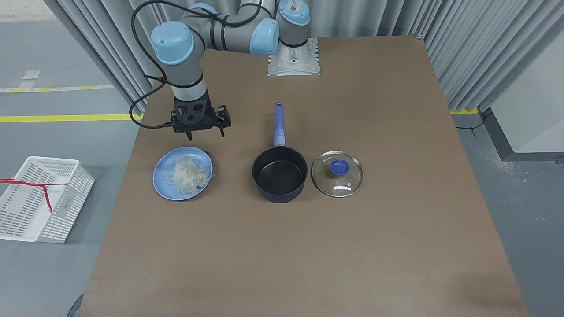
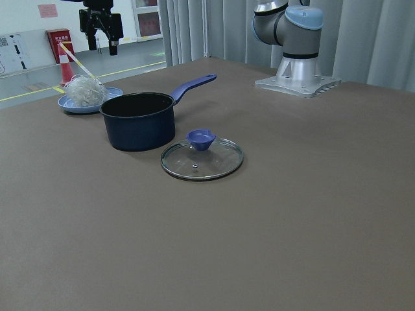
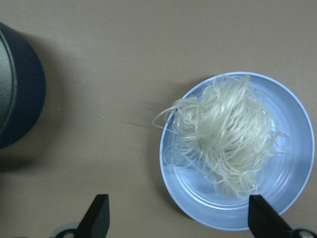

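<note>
A blue plate (image 1: 164, 179) holds a loose heap of pale, translucent noodle-like strands (image 3: 223, 134). My gripper (image 1: 205, 134) hangs in the air above and slightly behind the plate, open with nothing between its fingers; in the wrist view its two fingers are apart at the bottom edge, with plate and strands below. To the plate's right in the front view stands an empty dark saucepan (image 1: 280, 174) with a blue handle pointing to the back. Beside it lies a glass lid (image 1: 337, 184) with a blue knob (image 1: 339, 167), face up on the table.
The brown table (image 1: 370, 248) is clear in front and to the right. My arm's base (image 1: 293, 63) sits at the back edge before a grey curtain. A white basket (image 1: 63, 222) with red straps lies on the floor to the left, off the table.
</note>
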